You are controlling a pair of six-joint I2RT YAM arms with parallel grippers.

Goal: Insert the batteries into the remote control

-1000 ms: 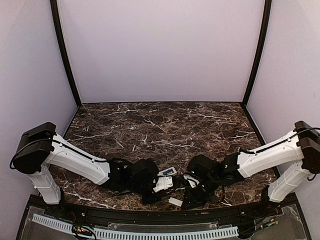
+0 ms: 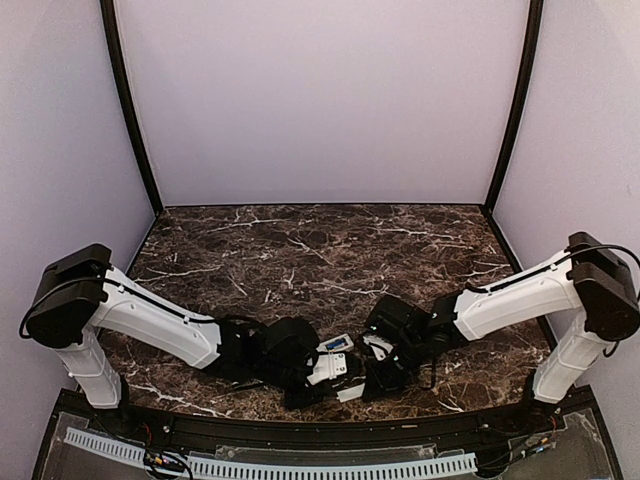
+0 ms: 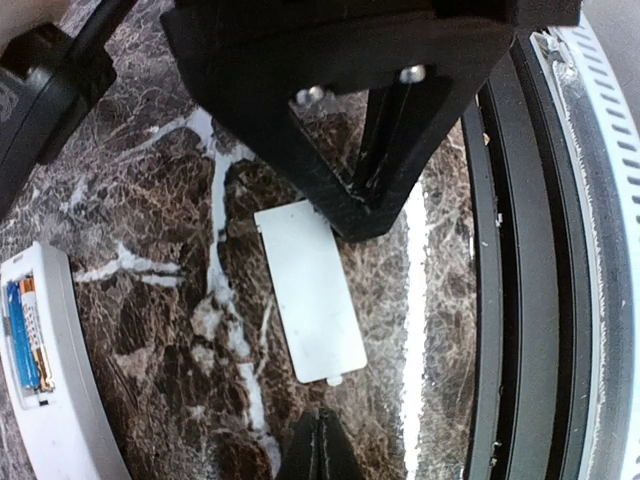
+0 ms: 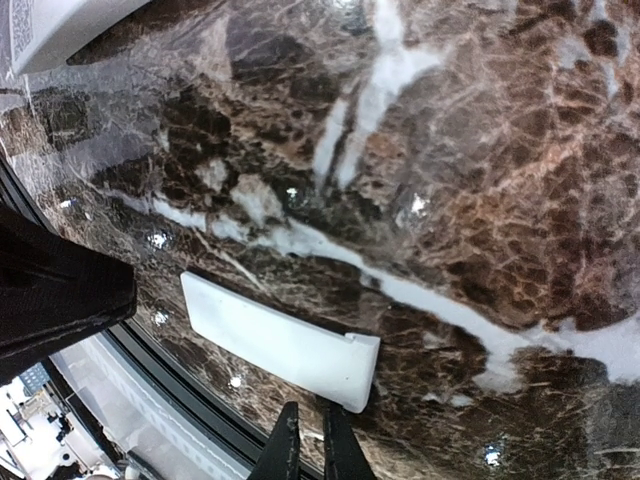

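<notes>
The white remote (image 3: 75, 400) lies on the table at the left of the left wrist view. In its uncovered compartment sit a blue battery (image 3: 22, 335) and an orange-and-white battery (image 3: 35, 330). A flat white battery cover (image 3: 312, 290) is near the table's front edge. My right gripper is shut on one end of this cover; the exact contact is partly hidden. Low in the left wrist view, my left gripper is shut with nothing showing between its fingertips, a short way off the cover's other end.
The table's front rail (image 3: 515, 260) runs close beside the cover. Both arms crowd together at the front middle. Behind them, the dark marble tabletop (image 2: 320, 250) is clear.
My right gripper has moved slightly left and back. The cover has shifted a little away from the front edge and turned with it. My left arm has stayed almost still.
</notes>
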